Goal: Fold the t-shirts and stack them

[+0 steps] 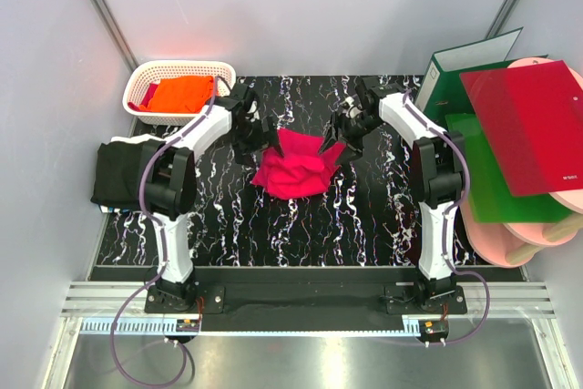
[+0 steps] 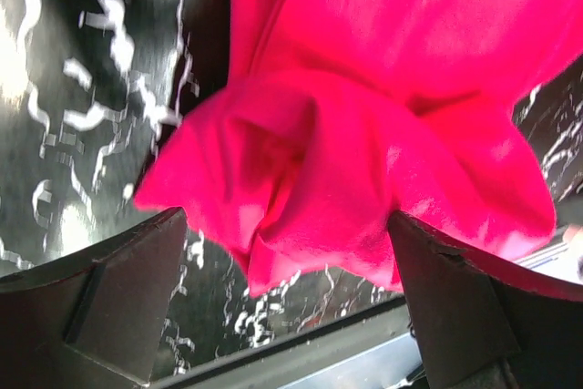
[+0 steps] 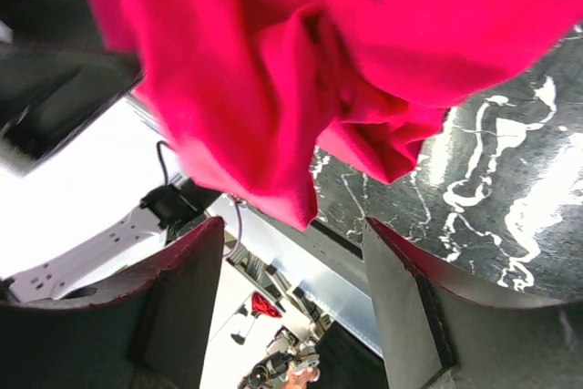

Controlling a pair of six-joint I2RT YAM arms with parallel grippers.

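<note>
A crumpled red t-shirt (image 1: 296, 170) lies bunched in the middle of the dark marbled table. At its left edge, my left gripper (image 1: 274, 140) is open; in the left wrist view the shirt's folds (image 2: 319, 161) run between and beyond its spread fingers. My right gripper (image 1: 332, 138) is over the shirt's right side, its fingers part open. From the right wrist view, a hanging flap of red cloth (image 3: 273, 134) reaches down near the gap between the fingertips, not visibly pinched. Folded black and white shirts (image 1: 123, 173) are piled at the left.
A white basket (image 1: 182, 68) at the back left holds orange and red cloth. Green and red folders (image 1: 528, 125) and a pink stand (image 1: 492, 239) crowd the right side. Bare table lies in front of the red shirt.
</note>
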